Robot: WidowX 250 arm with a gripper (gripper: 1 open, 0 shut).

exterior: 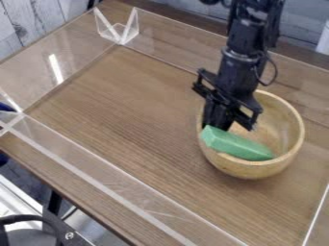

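Note:
A black gripper (218, 113) reaches down from the top right into the left back part of a beige round bowl (257, 168). A green oblong block (238, 144) lies tilted in the bowl, in front of the fingertips. The gripper looks shut; whether anything is between its fingertips is too small to tell.
A clear V-shaped holder (118, 29) stands at the top left of the wooden table (103, 106). The middle and left of the table are otherwise clear. Dark cables lie beyond the near left edge.

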